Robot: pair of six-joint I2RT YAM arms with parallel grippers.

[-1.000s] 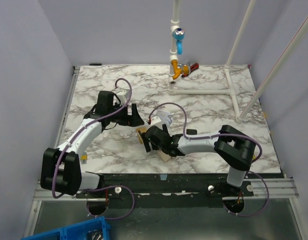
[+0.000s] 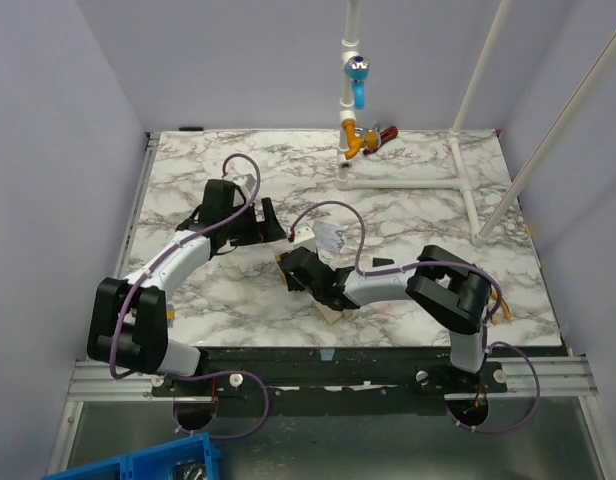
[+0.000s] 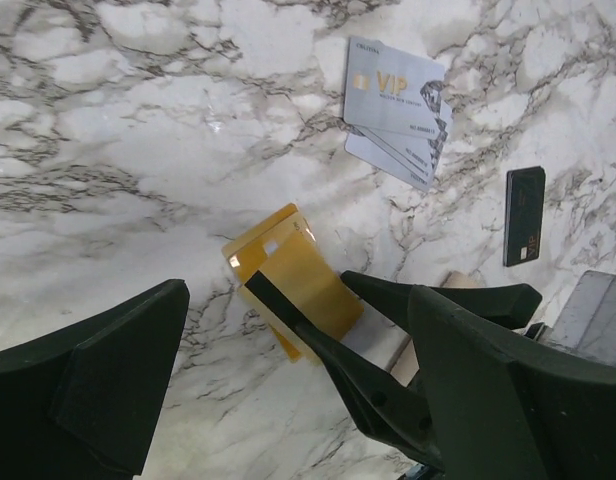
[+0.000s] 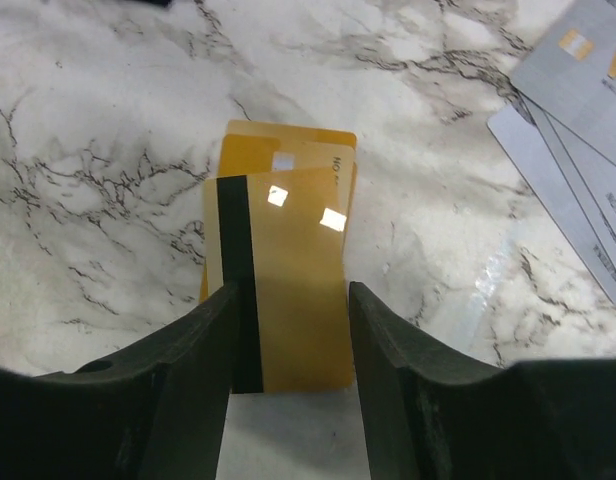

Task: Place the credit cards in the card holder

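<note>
Gold cards (image 4: 298, 280) lie stacked on the marble, the top one with a dark stripe. My right gripper reaches down over them, a fingertip at either side of the top card's lower part, part open; whether it grips is unclear. My left gripper (image 2: 263, 222) hovers open up and to the left. Silver VIP cards (image 3: 393, 90) lie fanned behind the gold ones. A dark card-like item (image 3: 524, 215) lies to the right. A pale object (image 3: 457, 283) is partly hidden beneath the right arm; I cannot tell if it is the holder.
A white pipe stand (image 2: 408, 183) with taps stands at the back. A blue crate (image 2: 168, 460) sits below the table's front edge. The left and back left of the marble are mostly clear.
My right gripper has shifted slightly over the gold cards and its fingers appear closer together. The left gripper has moved a little back.
</note>
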